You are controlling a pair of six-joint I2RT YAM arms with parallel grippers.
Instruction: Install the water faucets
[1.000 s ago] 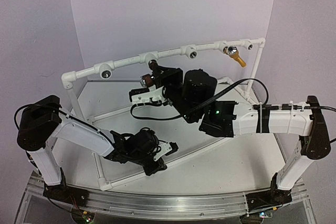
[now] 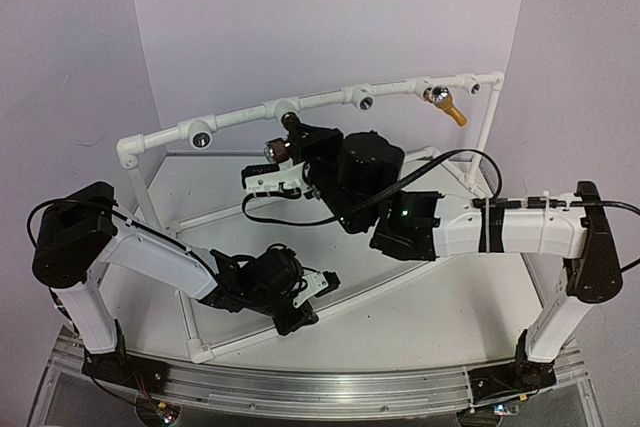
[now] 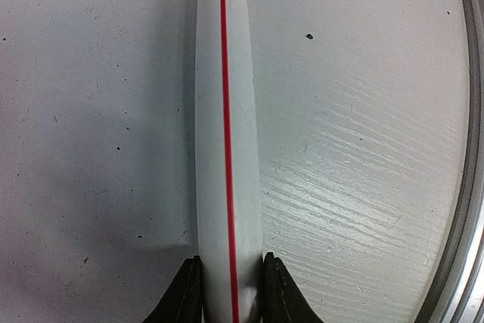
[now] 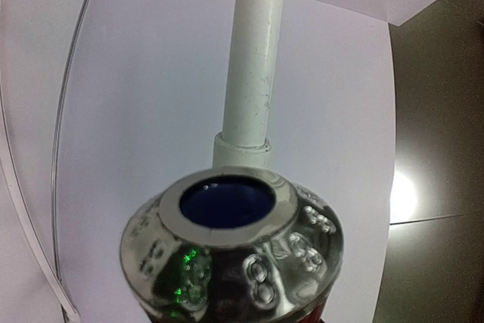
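A faucet with a shiny chrome top, dark blue in its centre and red at its underside, fills the lower middle of the right wrist view; this chrome top (image 4: 227,277) hides the gripper's fingers there. From above, its red-brown part (image 2: 278,151) shows beside my right gripper (image 2: 292,129), which appears shut on it in front of the second tee (image 2: 285,108) of the white upper rail. My left gripper is shut on the white lower pipe (image 3: 212,111) with the red stripe, one finger (image 3: 185,296) on each side. Farther right, an orange-handled faucet (image 2: 450,107) sits at the rail.
Open tees stand along the rail: one at the left end (image 2: 200,134), one right of my right gripper (image 2: 364,100) and one at the far right (image 2: 472,85). A black cable (image 2: 410,177) loops over the right arm. Bare board (image 2: 450,317) lies in front of the frame.
My right arm has shifted slightly left, and the red-brown part has moved along with it. The left arm and the frame look unchanged.
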